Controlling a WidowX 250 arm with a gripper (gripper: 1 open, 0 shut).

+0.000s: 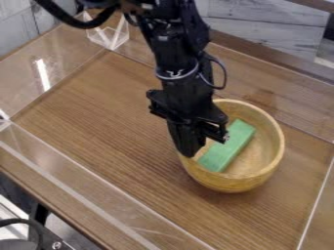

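Observation:
A wooden bowl (256, 168) in a light yellow tone sits on the wooden table at right, holding a green block (229, 146). My black gripper (188, 146) reaches down at the bowl's left rim, partly in front of it. Its fingertips are dark and close together, with nothing visible between them.
The wooden table (92, 146) is clear to the left and in front of the bowl. A clear plastic object (111, 29) stands at the back left. A black cable (26, 234) shows at the lower left edge.

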